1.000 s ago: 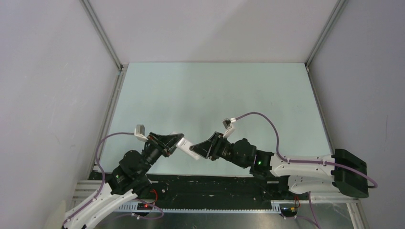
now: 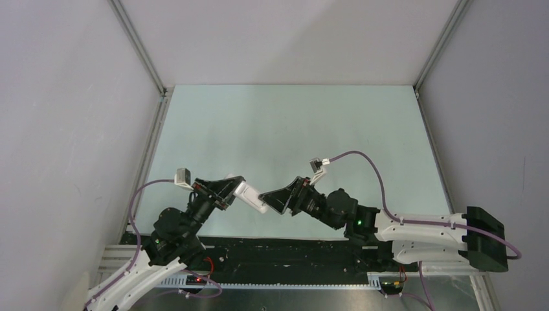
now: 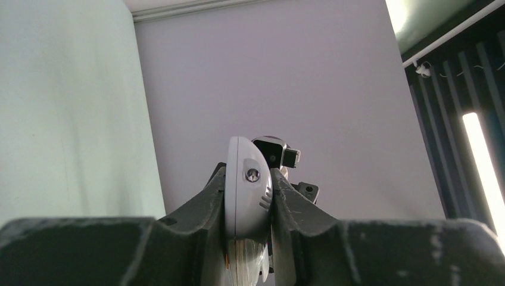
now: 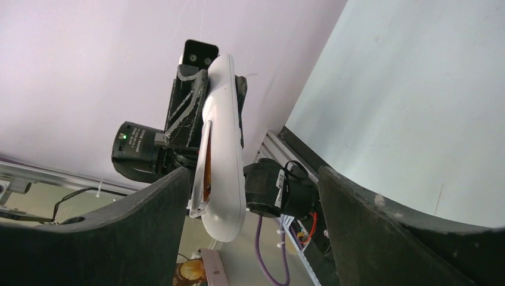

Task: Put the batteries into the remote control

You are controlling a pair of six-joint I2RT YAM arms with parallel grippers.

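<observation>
A white remote control [image 2: 253, 197] is gripped by my left gripper [image 2: 235, 186] above the front of the table. The left wrist view shows the remote [image 3: 241, 185] edge-on between the left fingers. In the right wrist view the remote [image 4: 224, 161] stands with its long edge toward the camera; a thin white strip [image 4: 201, 173] stands off its lower side, with something orange-brown in the gap. My right gripper [image 2: 268, 199] is close to the remote's free end. Its fingers [image 4: 143, 217] are wide apart in the right wrist view, with nothing visibly held. No loose battery can be made out.
The pale table top [image 2: 304, 123] is bare behind both arms. Its dark front edge [image 2: 278, 259] lies below them. Side walls bound the space, and the two grippers are very near each other.
The left gripper and the remote have shifted slightly left. The right arm has moved slightly to the right at its elbow, its gripper still close to the remote's end.
</observation>
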